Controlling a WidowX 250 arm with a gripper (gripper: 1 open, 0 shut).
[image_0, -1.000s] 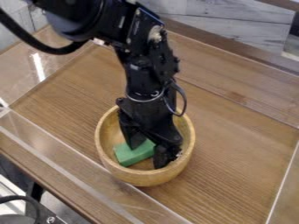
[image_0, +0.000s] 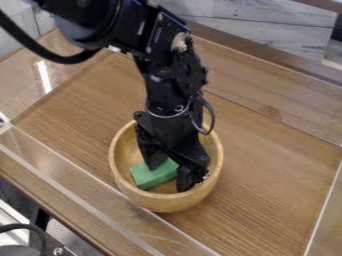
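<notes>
A light wooden bowl (image_0: 170, 199) sits on the wooden table near its front edge, with a green block (image_0: 150, 175) inside on the left. My black gripper (image_0: 175, 174) reaches down into the bowl over the block, its fingers apart and open. The gripper partly hides the block, and whether a fingertip touches it is unclear.
Bare table (image_0: 274, 190) lies to the right and behind the bowl. A black cable runs across the top left, and another dark loop is at the lower left. A pale wall stands at the back.
</notes>
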